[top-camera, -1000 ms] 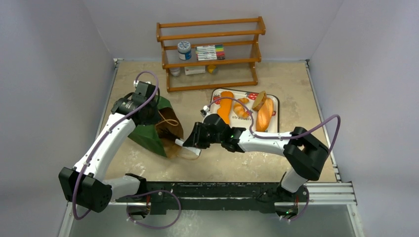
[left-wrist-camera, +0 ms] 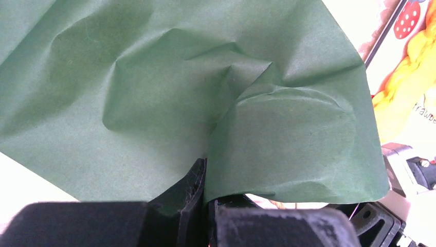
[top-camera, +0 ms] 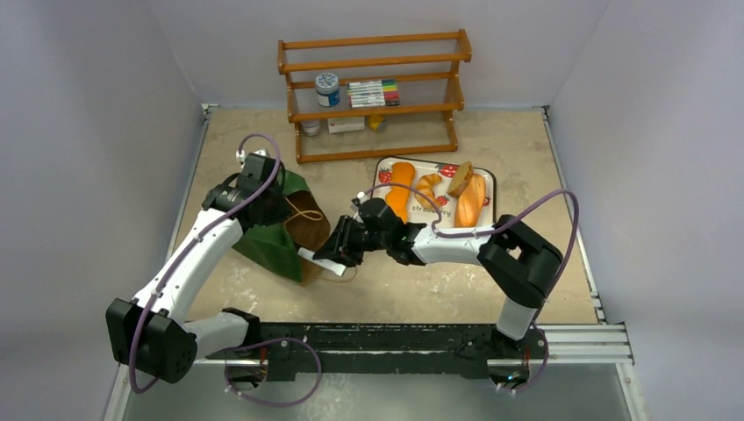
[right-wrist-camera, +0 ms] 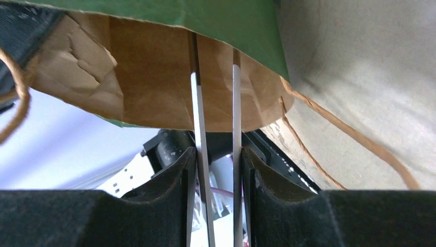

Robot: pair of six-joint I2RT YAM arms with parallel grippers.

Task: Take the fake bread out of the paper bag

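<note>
The green paper bag [top-camera: 274, 250] lies at the left of the table, its brown mouth turned right. At its upper edge my left gripper is shut on a fold of the green paper. My right gripper holds white tongs that have entered the mouth; a gap shows between their long, thin arms [right-wrist-camera: 237, 103], with nothing visible in it. The green flap hides the very tips. No bread shows inside the bag. On the tray [top-camera: 421, 224] lie an orange loaf [top-camera: 401, 180], a croissant [top-camera: 428, 187], a cut loaf [top-camera: 461, 179] and a long roll [top-camera: 471, 203].
A wooden rack [top-camera: 375, 158] with a jar [top-camera: 327, 89] and markers [top-camera: 373, 93] stands at the back. Twine handles [right-wrist-camera: 355, 136] hang from the bag close to my right fingers. The front right of the table is clear.
My right arm has shifted left, carrying the tongs it holds deeper into the bag; their dark ends no longer show from above. The bag and my left gripper have moved slightly.
</note>
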